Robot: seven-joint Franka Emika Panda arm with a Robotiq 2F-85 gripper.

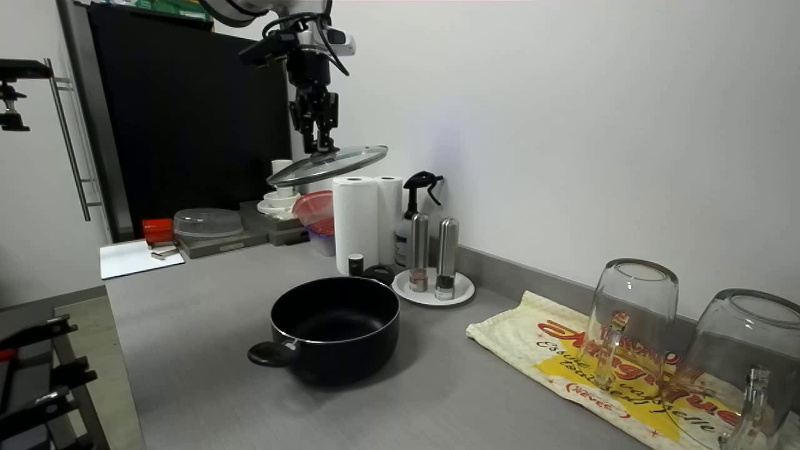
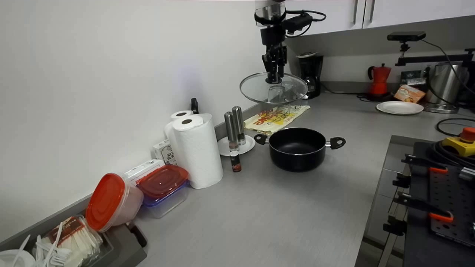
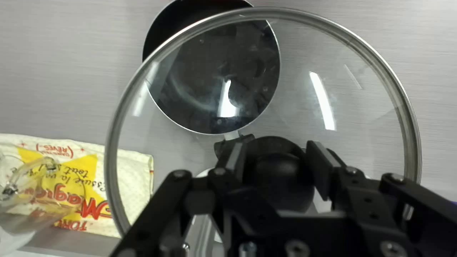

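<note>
My gripper (image 1: 320, 146) is shut on the black knob (image 3: 280, 175) of a round glass lid (image 1: 352, 159) with a metal rim. The lid hangs well above the counter, slightly tilted in the first exterior view. Below it, an uncovered black pot (image 1: 335, 359) with two side handles stands on the counter; its inside looks empty. Through the glass in the wrist view, part of the pot (image 3: 218, 85) shows, off to one side of the lid's middle. In the second exterior view the lid (image 2: 254, 91) is high over the counter, behind the pot (image 2: 297, 155).
Paper towel rolls (image 1: 354, 225), a spray bottle (image 1: 402, 239) and two tall mills on a white plate (image 1: 466, 293) line the wall by the pot. Upturned glass mugs (image 1: 634, 322) stand on a printed cloth (image 1: 525, 330). The counter's front stretch (image 2: 249, 222) is clear.
</note>
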